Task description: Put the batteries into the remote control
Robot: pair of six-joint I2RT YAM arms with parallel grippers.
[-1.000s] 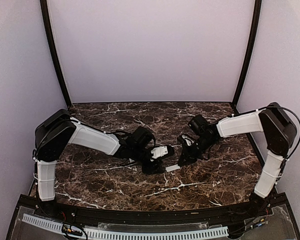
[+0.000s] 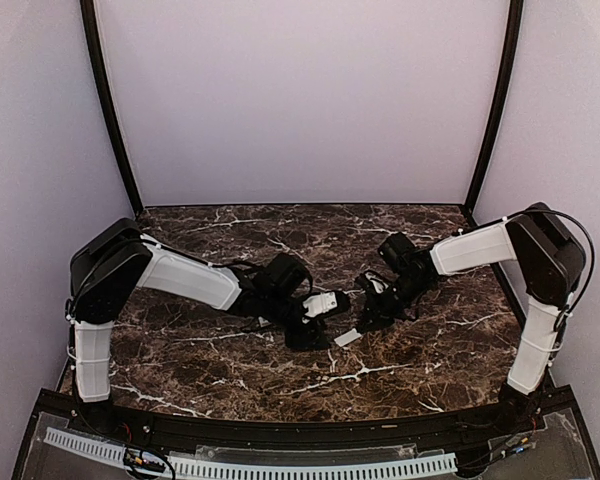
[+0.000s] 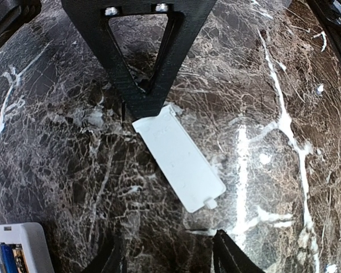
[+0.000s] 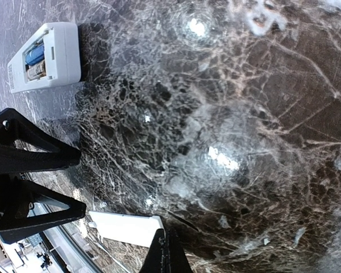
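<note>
The white battery cover [image 3: 179, 162] lies flat on the marble table, small in the top view between the grippers. My right gripper is shut with its tips at the cover's end; the left wrist view also shows that black tip there. My left gripper faces the cover from the near side, its fingers apart with nothing between them. The remote rests left of the cover in the left wrist view, partly cut off; its compartment holds a blue battery and a second, lighter one.
The dark marble table [image 2: 210, 380] is mostly clear at front and back. Both arms reach close together at its middle. Pale walls stand at the back and sides, and a black rail [image 2: 310, 428] runs along the front edge.
The cover has shifted and turned slightly in the top view along with a small movement of my right arm. The left arm looks nearly unchanged.
</note>
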